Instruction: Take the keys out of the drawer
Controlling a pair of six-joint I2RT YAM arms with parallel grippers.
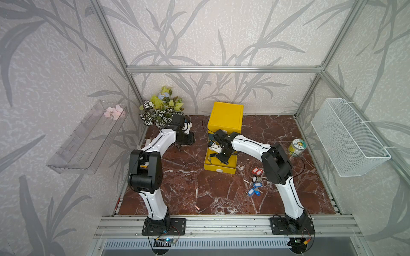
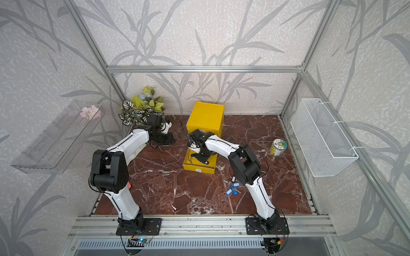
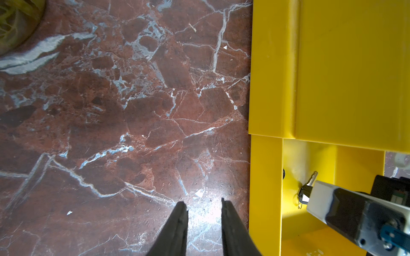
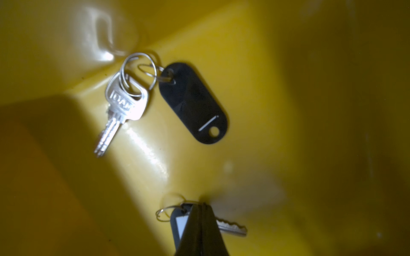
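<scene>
The yellow drawer (image 1: 220, 168) is pulled out from its yellow box (image 1: 225, 115). Inside, the right wrist view shows a silver key (image 4: 126, 104) on rings with a black tag (image 4: 192, 104), and a second key (image 4: 230, 227) with a tag, partly hidden behind my right gripper. That gripper is down in the drawer, shut, its tips over the second tag; nothing clearly shows between them. My left gripper hangs over bare marble left of the drawer, fingers apart, empty.
Several coloured key tags (image 1: 255, 189) lie right of the drawer. A can (image 1: 297, 146) stands at right, plants (image 1: 162, 106) at back left. Wire basket (image 1: 346, 136) and clear tray (image 1: 85, 136) are on the side walls. Marble is clear at front centre.
</scene>
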